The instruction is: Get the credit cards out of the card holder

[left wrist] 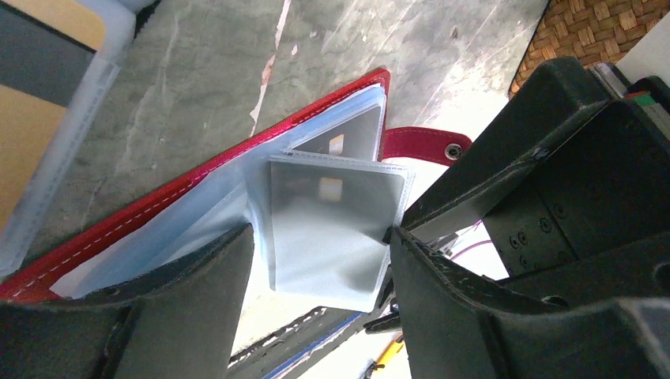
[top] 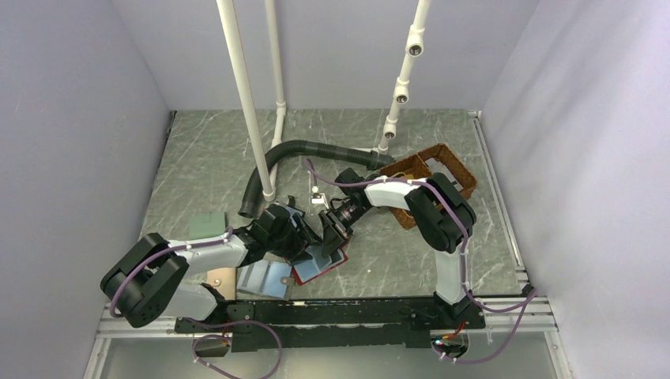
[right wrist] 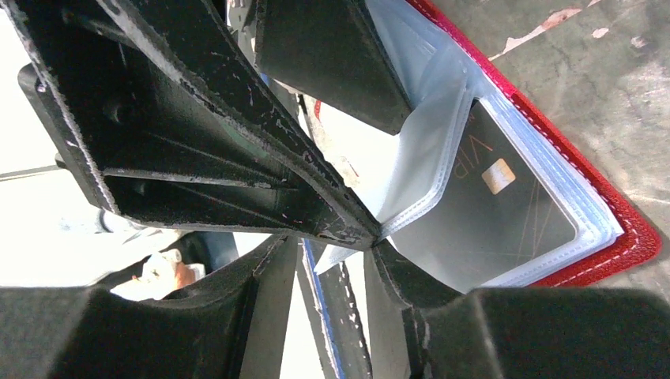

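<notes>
A red card holder lies open on the table, with clear sleeves and a dark card (right wrist: pixel 490 221) visible in one sleeve in the right wrist view. In the left wrist view my left gripper is part open around a clear sleeve (left wrist: pixel 332 213) with a small pale square showing through. My right gripper is at a sleeve's edge, its fingers part open. The two grippers are very close together over the holder; whether either grips the sleeve is unclear.
A wicker box (top: pixel 454 162) stands at the back right. A black hose (top: pixel 312 148) and white pipes run behind the grippers. Other holders (top: pixel 265 280) lie at the front left. The table's front right is clear.
</notes>
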